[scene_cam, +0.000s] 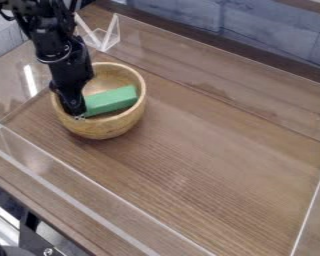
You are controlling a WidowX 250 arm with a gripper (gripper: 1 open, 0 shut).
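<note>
A round wooden bowl (120, 126) sits on the wooden table at the left of the view, with a green block (112, 100) lying inside it. My black gripper (72, 108) reaches down from the top left into the left side of the bowl, beside the block's left end. Its fingertips are dark and partly hidden, and it looks shut; whether anything is between them is hard to see.
The wooden table (216, 170) is clear to the right and in front. A white wire or plastic piece (103, 35) stands behind the arm. A blue-grey wall runs along the top right.
</note>
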